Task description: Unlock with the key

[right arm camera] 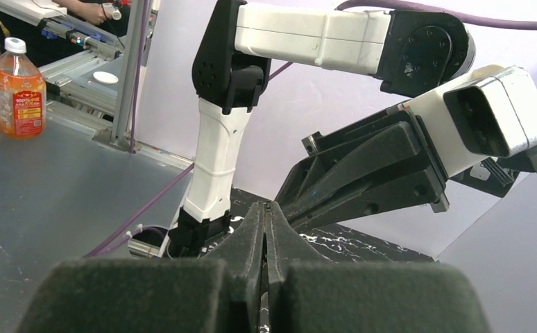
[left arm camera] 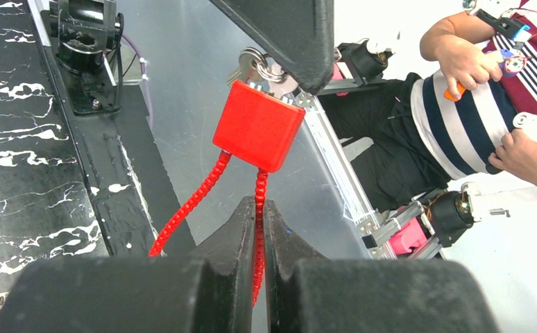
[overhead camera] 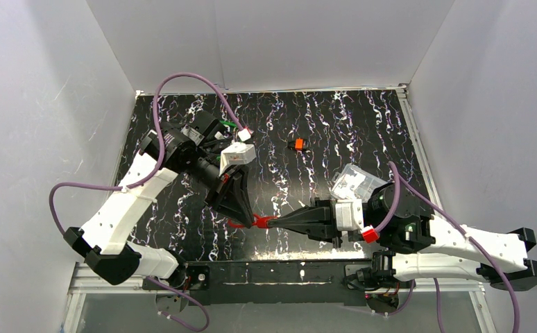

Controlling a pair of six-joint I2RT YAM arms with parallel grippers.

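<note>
The red padlock is in the air in the left wrist view, its beaded red strands trailing down. My left gripper is shut on one of those strands. Silvery keys on a ring hang at the lock's upper end, partly behind the dark fingertips of my right gripper. From above, the small red lock sits between the two grippers' tips near the table's front edge. My right gripper looks shut in its own wrist view. Whether it pinches a key is hidden, as is how deep any key sits.
A black-and-orange object lies at the table's back middle. A clear plastic box stands right of centre, beside the right arm. Purple cables loop along both arms. The middle of the table is mostly clear.
</note>
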